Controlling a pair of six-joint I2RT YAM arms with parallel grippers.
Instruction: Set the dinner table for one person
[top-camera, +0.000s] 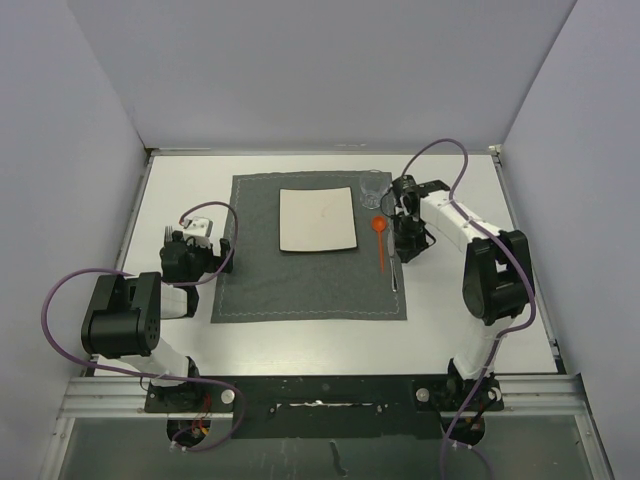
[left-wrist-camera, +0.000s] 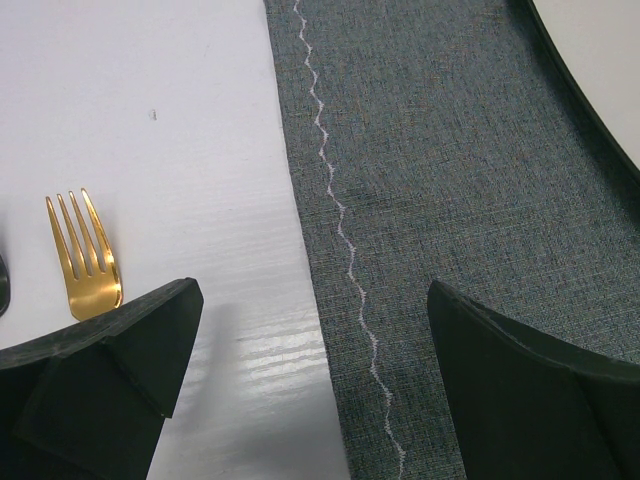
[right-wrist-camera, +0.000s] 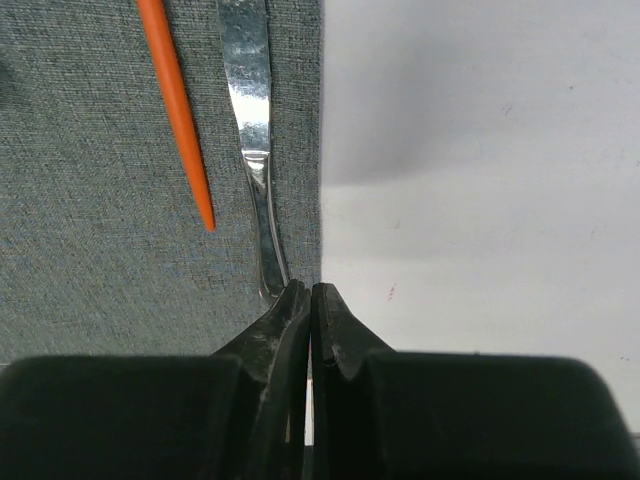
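A silver knife (top-camera: 393, 270) lies along the mat's right edge, to the right of an orange spoon (top-camera: 380, 240). In the right wrist view the knife (right-wrist-camera: 257, 150) runs down to beside the fingertips, its lower end partly behind one of them. My right gripper is shut with its tips together; nothing shows between them. A pale plate (top-camera: 317, 218) rests at the mat's upper middle, and a clear glass (top-camera: 373, 187) stands at its upper right. My left gripper is open and empty over the mat's left edge, with a fork (left-wrist-camera: 90, 265) on the white table beside it.
The dark grey mat (top-camera: 300, 295) covers the middle of the table and is bare below the plate. White table surface (top-camera: 440, 330) is free to the right of the mat. Walls enclose the back and sides.
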